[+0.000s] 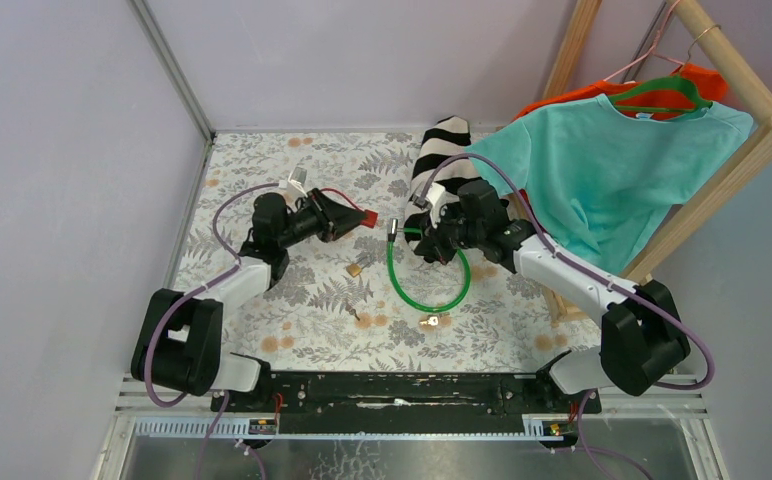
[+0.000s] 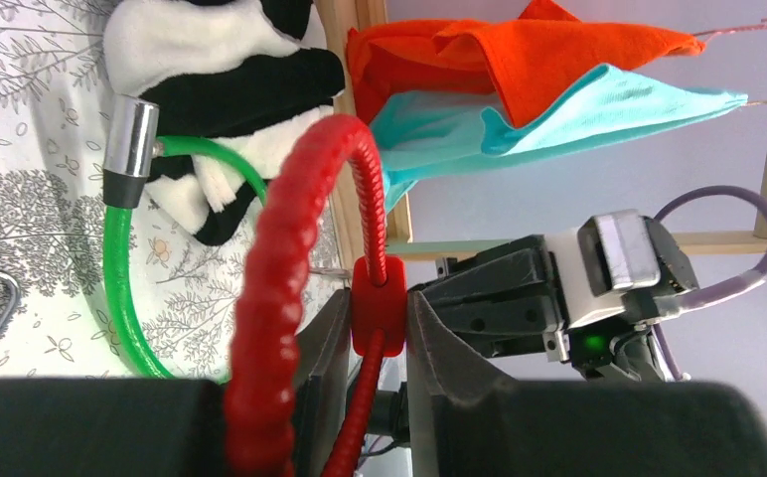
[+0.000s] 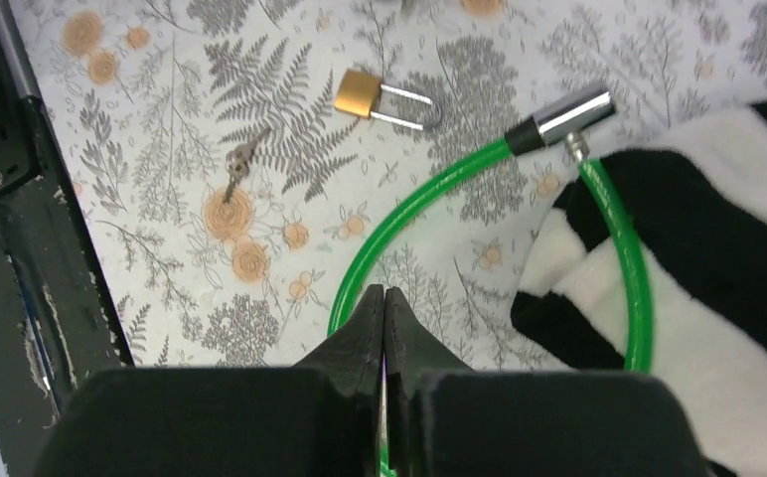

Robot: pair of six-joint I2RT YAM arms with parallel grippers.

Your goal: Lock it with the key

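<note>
My left gripper grips a red lock block (image 2: 380, 303) with a thick red cable (image 2: 290, 258) looping from it; in the top view it is left of centre. My right gripper is shut with nothing between its fingers, right of it. Below lies a green U-shaped lock (image 3: 409, 209) with a metal cylinder (image 3: 568, 116). A brass padlock (image 3: 358, 92) and a small key (image 3: 238, 162) lie on the patterned surface. Another small key-like item (image 1: 430, 320) lies below the green lock.
Black-and-white fabric (image 3: 707, 278) lies at back centre-right. A wooden rack (image 1: 722, 190) with turquoise (image 1: 612, 170) and orange shirts stands at the right. The front left surface is fairly clear.
</note>
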